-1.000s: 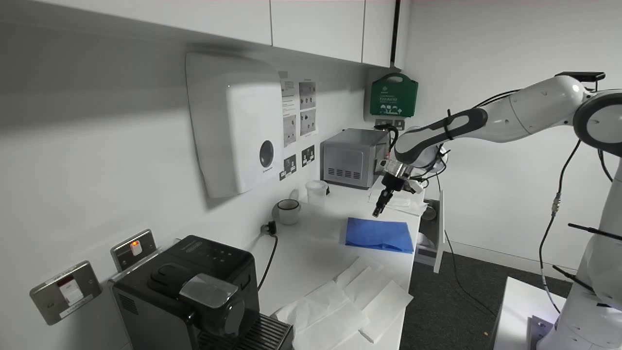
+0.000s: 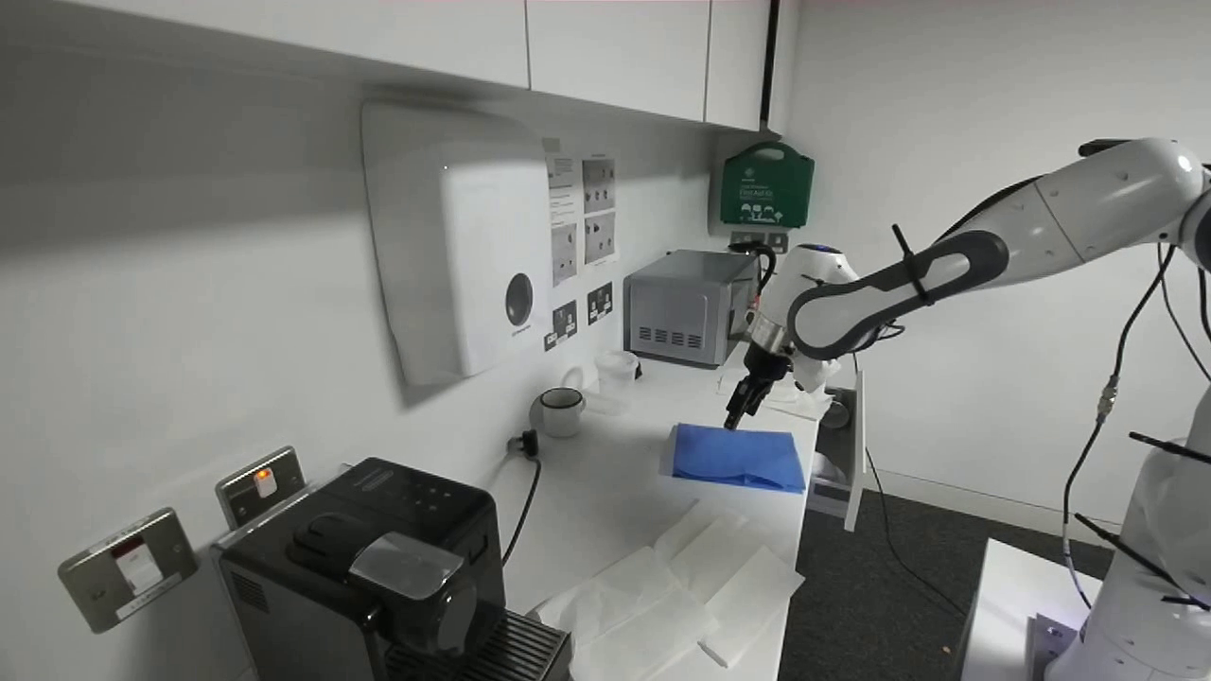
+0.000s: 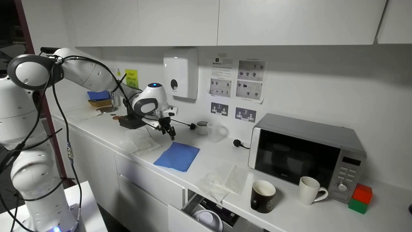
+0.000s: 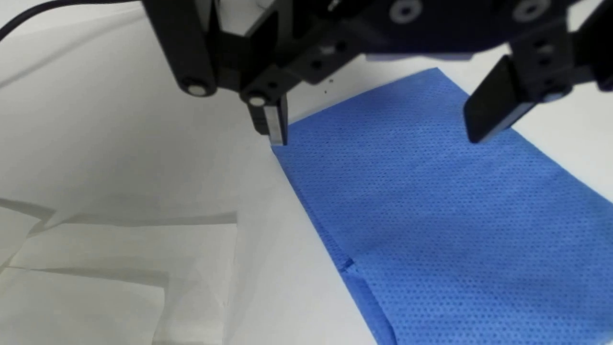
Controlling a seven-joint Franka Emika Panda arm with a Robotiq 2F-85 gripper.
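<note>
A folded blue cloth (image 2: pixel 740 460) lies flat on the white counter, its near edge showing a fold. In the second exterior view the cloth (image 3: pixel 177 156) sits just below and to the right of my gripper (image 3: pixel 172 138). From the wrist camera, my gripper is open, one finger (image 4: pixel 276 120) at the cloth's left corner and the other (image 4: pixel 491 106) above its far right edge. The blue cloth (image 4: pixel 437 218) fills the area below and between them. Nothing is held. Whether the fingertips touch the cloth cannot be told.
White paper sheets (image 2: pixel 681 596) lie beside the cloth, with more paper (image 3: pixel 226 179) on its other side. An enamel mug (image 2: pixel 561 412) stands near the wall. A microwave (image 3: pixel 305 150), a black mug (image 3: pixel 263 196) and an open drawer (image 3: pixel 204 214) are further along.
The arm has shifted and its wrist has turned more upright. My gripper has dropped slightly toward the cloth's far edge. The cloth has not moved.
</note>
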